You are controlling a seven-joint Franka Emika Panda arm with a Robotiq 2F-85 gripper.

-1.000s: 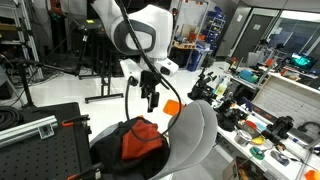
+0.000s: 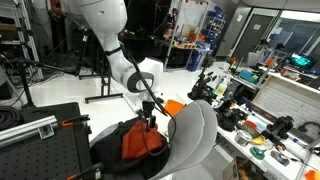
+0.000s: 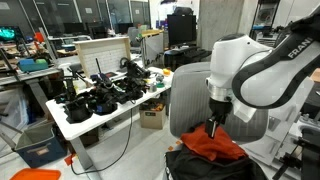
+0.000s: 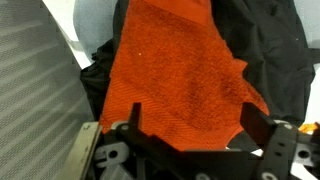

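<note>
An orange-red cloth [image 4: 185,75] fills the middle of the wrist view, lying on black fabric [image 4: 265,45]. In exterior view 1 the cloth [image 2: 140,143] rests in the seat of a grey chair [image 2: 196,135]. My gripper stands open low over the cloth, its two dark fingers wide apart at the bottom of the wrist view, nothing between them. From exterior view 2 the gripper [image 3: 211,131] points down at the top of the cloth [image 3: 212,147]. Whether the fingertips touch the cloth cannot be told.
A long white table [image 3: 85,122] with dark tools and cameras runs along the far side. An orange box [image 3: 37,145] sits on the floor beside it. The grey chair back [image 3: 185,98] rises close to the arm.
The white arm has come down and its gripper is now lower, close over the cloth. The cloth and the chair look unmoved.
</note>
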